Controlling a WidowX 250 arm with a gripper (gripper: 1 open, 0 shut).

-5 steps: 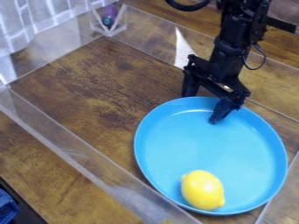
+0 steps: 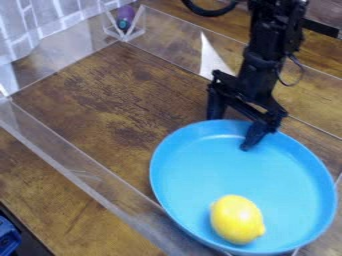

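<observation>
A black robot arm reaches down from the top right to my gripper (image 2: 235,122), whose fingertips are low at the far rim of a blue plate (image 2: 227,170). Whether it is open or shut, or holds anything, is hard to tell in the dark shape. A yellow lemon-like object (image 2: 238,219) lies on the near part of the plate, well away from the gripper.
Wooden floor (image 2: 94,90) fills the left and back, bounded by clear walls. A white patch of glare shows on the clear wall behind the arm. A small purple object (image 2: 124,18) is at the back left, a dark blue item (image 2: 11,240) at the lower left.
The arm and gripper have shifted slightly down in the view, and the plate and yellow object sit a little lower and to the right.
</observation>
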